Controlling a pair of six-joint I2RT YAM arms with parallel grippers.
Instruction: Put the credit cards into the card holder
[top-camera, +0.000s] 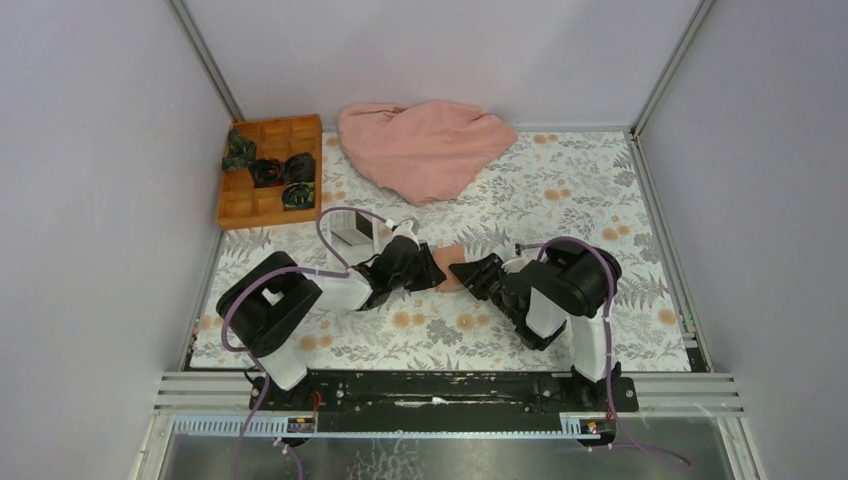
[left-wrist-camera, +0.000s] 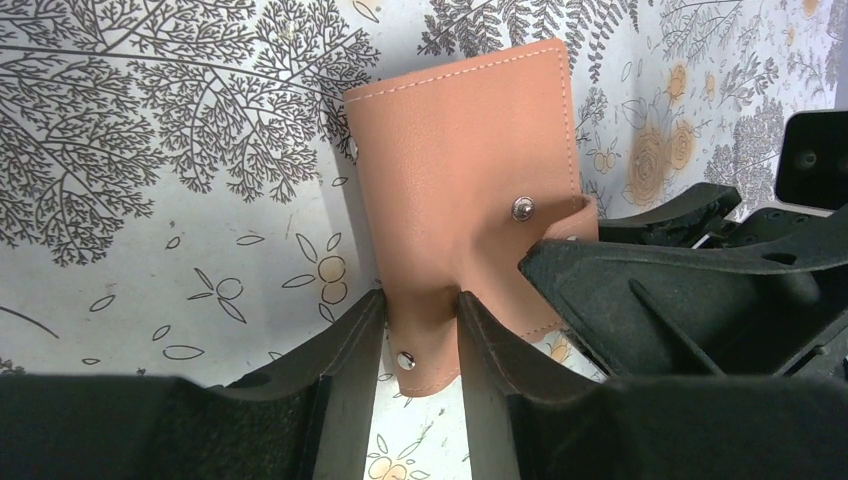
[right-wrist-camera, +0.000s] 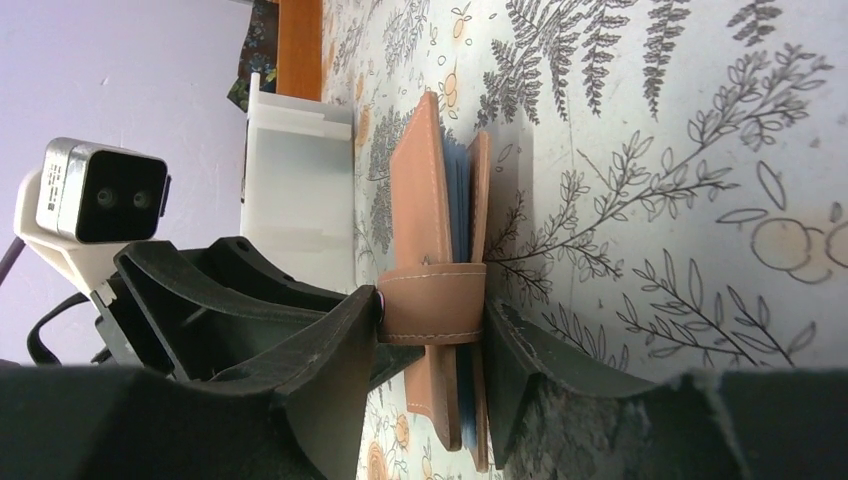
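The salmon-coloured card holder (left-wrist-camera: 465, 150) stands between my two grippers, with dark blue cards (right-wrist-camera: 458, 200) inside it. A strap (right-wrist-camera: 432, 305) crosses its open edge; whether it is fastened cannot be told, as a right finger covers its end. Metal snaps (left-wrist-camera: 523, 208) show on the cover. My left gripper has its fingertips apart, with the holder's folded side between them. At the strap side, my right gripper is open, one finger on each side of the holder and close against it.
A white rack (top-camera: 352, 235) stands behind the left arm. An orange wooden tray (top-camera: 232, 207) with dark rolled items sits at the back left, and a pink cloth (top-camera: 425, 150) lies at the back. Patterned table at the right is clear.
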